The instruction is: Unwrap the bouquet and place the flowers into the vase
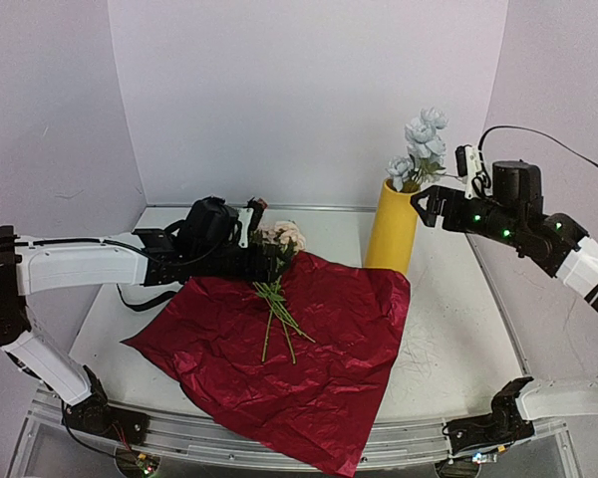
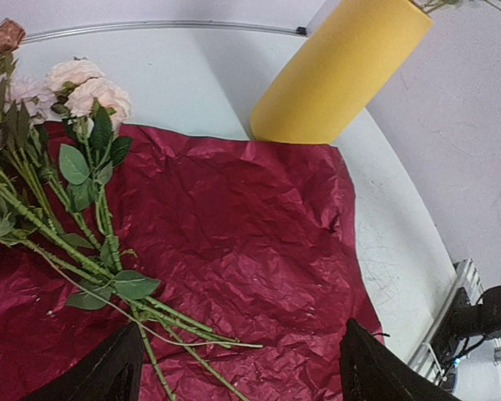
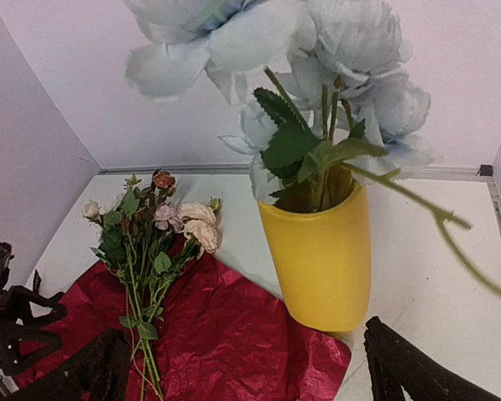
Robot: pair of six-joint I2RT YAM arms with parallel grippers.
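Note:
The tall yellow vase (image 1: 391,231) stands at the back right of the table, holding pale blue flowers (image 3: 351,50) by their stems. One bent stem (image 3: 438,210) sticks out over the rim to the right. My right gripper (image 1: 426,205) is to the right of the vase mouth, open, with nothing between its spread fingers. Pink, white and rust-coloured flowers (image 3: 154,225) lie on the red cloth, green stems toward the front. Over these flowers hangs my left gripper (image 1: 271,263), also open and empty; its fingers (image 2: 117,372) are wide apart.
The crinkled red cloth (image 1: 299,398) covers the middle of the table and reaches past its front edge. Bare white table (image 1: 458,329) is free at the right. Walls (image 1: 309,100) close in the back and sides.

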